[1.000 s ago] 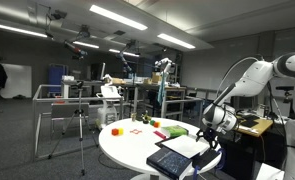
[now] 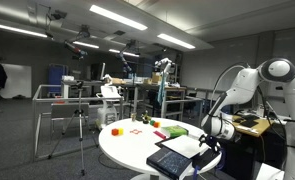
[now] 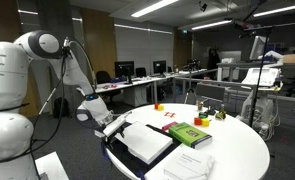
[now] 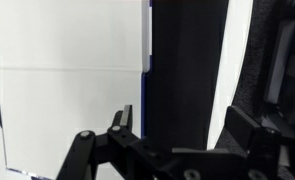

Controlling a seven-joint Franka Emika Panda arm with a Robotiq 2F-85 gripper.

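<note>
An open white book or folder with blue edges [image 4: 72, 100] fills the left of the wrist view, with a fold across it. Seen from outside, this white item [image 3: 147, 142] lies on a black surface near the arm's side of the round table. My gripper stands open at the table's near edge. One of its fingers [image 4: 126, 117] overlaps the book's blue edge in view; the other is beyond the black strip, by the table rim. Whether either finger touches anything, I cannot tell. In the first exterior view the gripper [image 2: 209, 146] is small and dark.
A green box [image 3: 187, 137] and white sheets [image 3: 189, 164] lie on the round table [image 3: 232, 140]. A black case [image 2: 174, 159] sits at its front edge in the first exterior view. Small red and yellow items stand farther back. The table's far part has free room.
My arm has shifted to the left in the first exterior view, its upper links standing lower than before. The table items look unmoved.
</note>
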